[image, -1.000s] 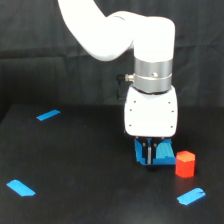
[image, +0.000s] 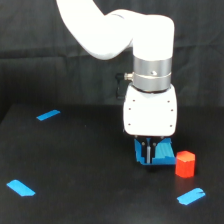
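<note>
Over a blue object (image: 164, 157) at the right of the table hangs my gripper (image: 149, 158), pointing straight down. Its dark fingers come down in front of the blue object, hiding part of it. Whether they touch or grip it cannot be made out at this size. Close by on the right, apart from the fingers, a red block (image: 185, 164) rests on the table.
Flat blue strips lie on the black table: one strip (image: 48, 115) at the far left, another strip (image: 21, 188) at the near left, a third strip (image: 191, 196) at the near right. The table's left and middle are otherwise clear.
</note>
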